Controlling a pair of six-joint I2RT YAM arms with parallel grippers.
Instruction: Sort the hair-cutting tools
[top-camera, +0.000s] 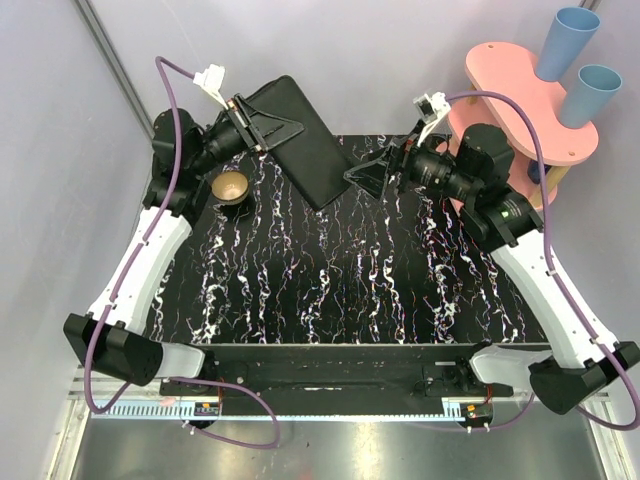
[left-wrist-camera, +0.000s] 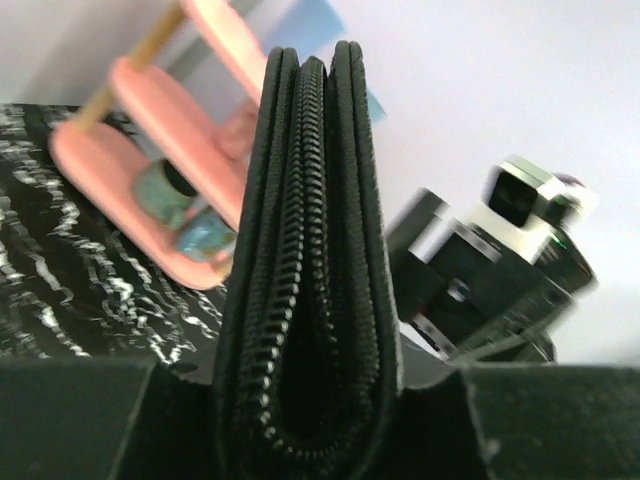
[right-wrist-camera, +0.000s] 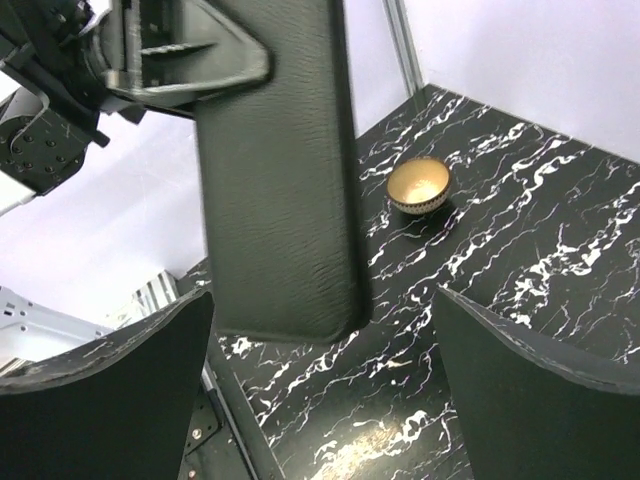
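A black zippered case (top-camera: 312, 158) hangs in the air above the table, tilted, its zip edge (left-wrist-camera: 305, 250) facing the left wrist camera. My left gripper (top-camera: 278, 137) is shut on the upper end of the case. Just right of the case's lower end stands my right gripper (top-camera: 372, 180). In the right wrist view its two dark fingers (right-wrist-camera: 540, 385) are spread wide, and the case (right-wrist-camera: 280, 220) shows beyond them, not gripped. Whether the zip is fully shut cannot be made out. No hair cutting tools show outside the case.
A gold bowl (top-camera: 230, 187) sits on the black marbled table (top-camera: 300, 290) at the back left. A pink tiered shelf (top-camera: 510, 90) with blue cups (top-camera: 590, 95) stands at the back right. The front of the table is clear.
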